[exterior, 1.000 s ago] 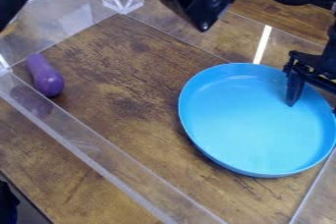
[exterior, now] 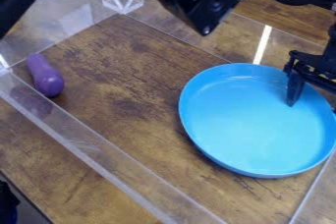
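My black gripper (exterior: 305, 79) reaches in from the right edge, over the back right of a round blue tray (exterior: 250, 125), its fingers low at the rim and inside it. Whether it is open or shut, and whether anything is between the fingers, I cannot tell. A purple eggplant-like object (exterior: 46, 77) lies at the left, well away from the tray and gripper.
Clear plastic walls (exterior: 92, 154) border the wooden surface (exterior: 125, 76), whose middle is bare. The black arm crosses the top of the view.
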